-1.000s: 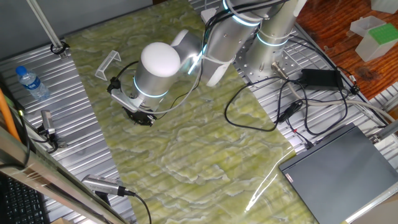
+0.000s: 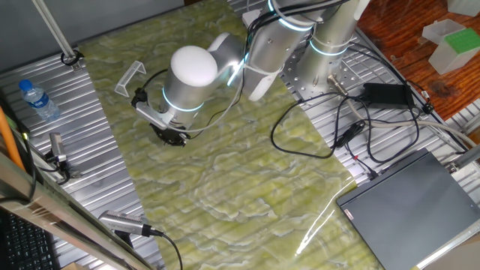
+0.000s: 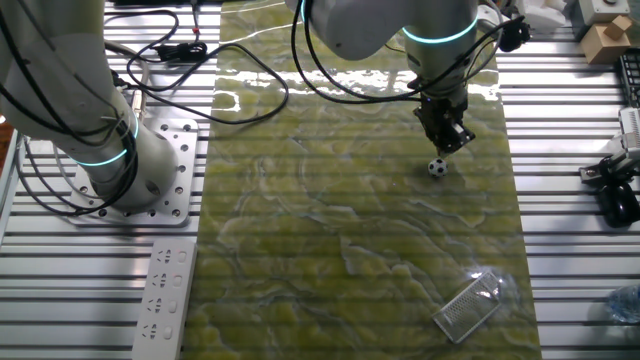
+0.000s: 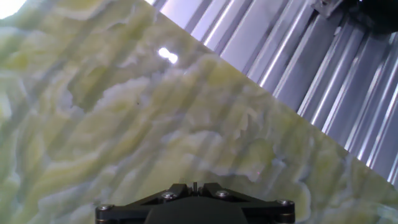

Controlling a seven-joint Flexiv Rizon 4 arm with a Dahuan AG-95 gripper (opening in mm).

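My gripper point(image 3: 452, 148) points down over the green marbled mat in exterior view 2. A small black-and-white ball point(image 3: 437, 168) shows just below its fingertips, looking apart from them. From the wrist, the gripper appears shut, its dark fingers meeting at the bottom centre with nothing visible between them. No ball shows in that view. In exterior view 1 the gripper point(image 2: 171, 136) is partly covered by the wrist, and the ball is hidden. A white grater point(image 3: 468, 308) lies near the mat's edge, also visible as a pale frame point(image 2: 130, 78) in exterior view 1.
The marbled mat point(image 2: 225, 195) is broadly clear. Beyond its edges run ribbed metal rails point(image 4: 298, 68). A laptop point(image 2: 412, 206), looped black cables point(image 2: 300, 156) and a power strip point(image 3: 164, 300) lie near the base side. A water bottle point(image 2: 39, 100) stands opposite.
The wrist and gripper have shifted and tilted slightly in exterior view 1, the gripper a little higher in the picture. Everything around the arm looks unmoved.
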